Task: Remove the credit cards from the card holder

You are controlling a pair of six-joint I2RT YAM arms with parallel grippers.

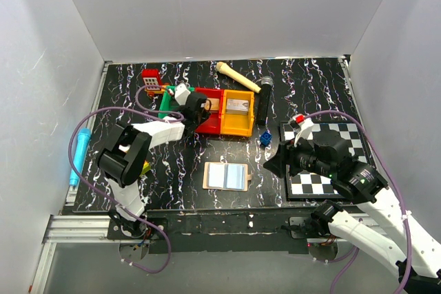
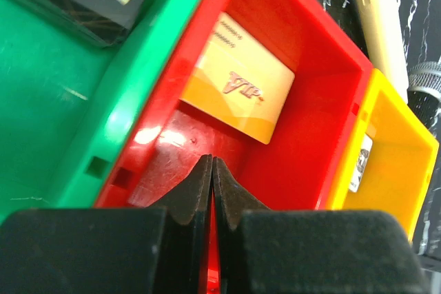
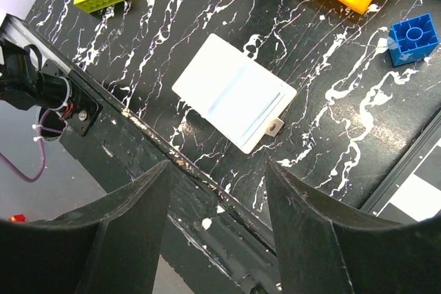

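The card holder (image 1: pixel 226 176) lies open and flat on the dark table, a tan piece with pale, bluish sleeves; the right wrist view shows the same holder (image 3: pixel 234 94), with a small tab at one edge. A gold card (image 2: pixel 241 87) marked VIP rests inside the red bin (image 2: pixel 303 111). Over that bin my left gripper is shut, nothing showing between its fingers. A pale card (image 1: pixel 237 106) is in the yellow bin (image 1: pixel 237 127). To the right of the holder my right gripper hangs open and empty.
In the green bin (image 2: pixel 41 122) sits a dark object (image 2: pixel 83 5). A blue brick (image 1: pixel 265 139) and a checkered board (image 1: pixel 313 187) are on the right. Behind the bins lies a cream microphone (image 1: pixel 238 76) and to their right a black one (image 1: pixel 264 101). Table around the holder is clear.
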